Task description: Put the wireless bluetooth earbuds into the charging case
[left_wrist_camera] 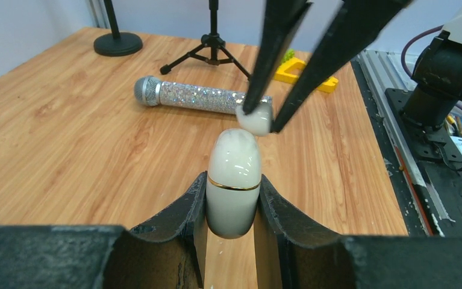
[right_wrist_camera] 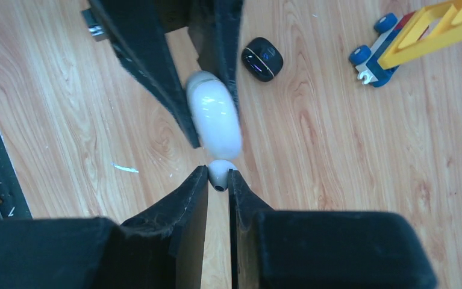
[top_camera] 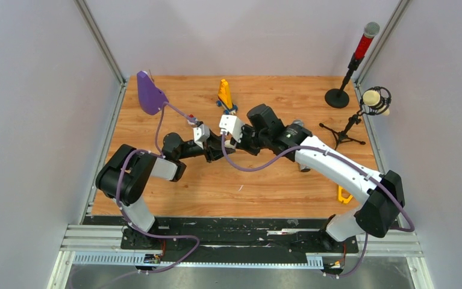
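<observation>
A white oval case with a thin gold band [left_wrist_camera: 235, 153] is clamped upright between the fingers of my left gripper. My right gripper is shut on a small white earbud [right_wrist_camera: 220, 167], with only its rounded end and a dark spot showing. In the left wrist view that earbud [left_wrist_camera: 256, 119] hangs just above and beyond the case's top. From the right wrist the case [right_wrist_camera: 216, 120] lies just past the earbud; whether they touch I cannot tell. Above, both grippers meet near the table's middle, hiding most of the case.
A small black case [right_wrist_camera: 262, 59] lies on the table below my left gripper. Behind stands a yellow toy on blue wheels [top_camera: 225, 96]. A glittery microphone [left_wrist_camera: 198, 96], a tripod [left_wrist_camera: 213, 45] and a yellow toy piece [top_camera: 344, 195] are on the right. The table's front middle is clear.
</observation>
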